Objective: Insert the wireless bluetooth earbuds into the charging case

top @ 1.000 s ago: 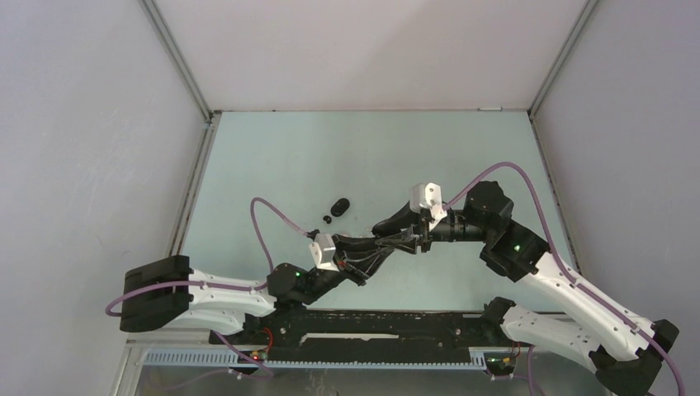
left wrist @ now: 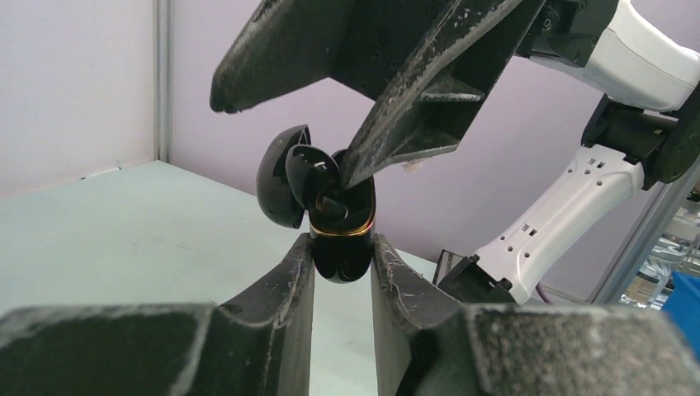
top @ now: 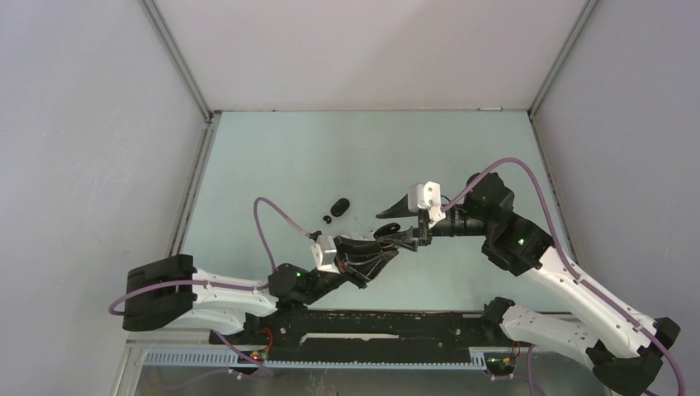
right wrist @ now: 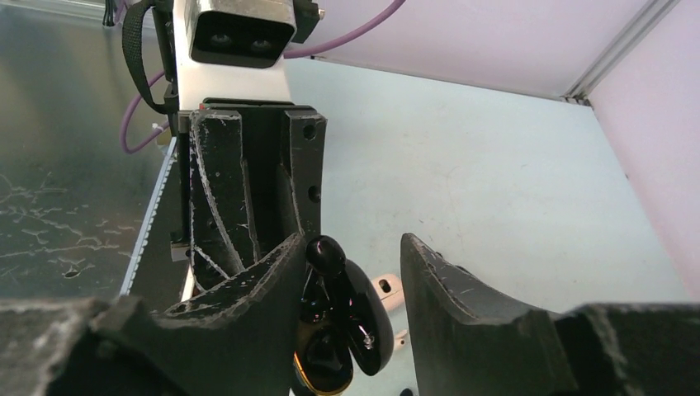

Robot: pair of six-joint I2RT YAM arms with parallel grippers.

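Observation:
A glossy black charging case [left wrist: 341,247] with its lid up is held upright in my left gripper, which is shut on it. In the right wrist view a black earbud [right wrist: 328,256] sits at the case, beside the left finger of my right gripper. That gripper stands part open over the case; in the left wrist view one of its fingers overlaps the case top, so whether it touches cannot be told. In the top view a black oval object [top: 339,207] and a small black piece [top: 327,219] lie on the table, left of the grippers.
The pale table [top: 264,157] is clear at the back and sides. Walls bound it at back, left and right. Pale small pieces [right wrist: 388,293] lie on the table beneath the grippers.
My right gripper has opened wider and shifted slightly toward the back, uncovering more of the case in the top view. The left arm has moved very slightly.

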